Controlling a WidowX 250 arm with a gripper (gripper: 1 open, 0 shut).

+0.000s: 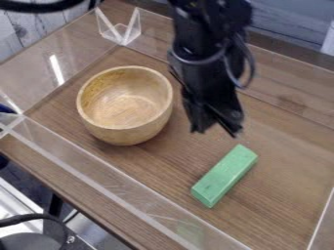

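Observation:
My gripper [216, 122] hangs over the middle of the table, blurred, above and behind a green rectangular block [225, 177] lying flat on the wood. To its left sits a round wooden bowl [117, 127], apparently empty. The fingertips are too blurred to show clearly how they stand; I see nothing held between them.
The wooden table [131, 195] has bare room around the block and at the right. A clear, angular plastic object [120, 29] stands at the back left. Dark cables lie off the near left edge.

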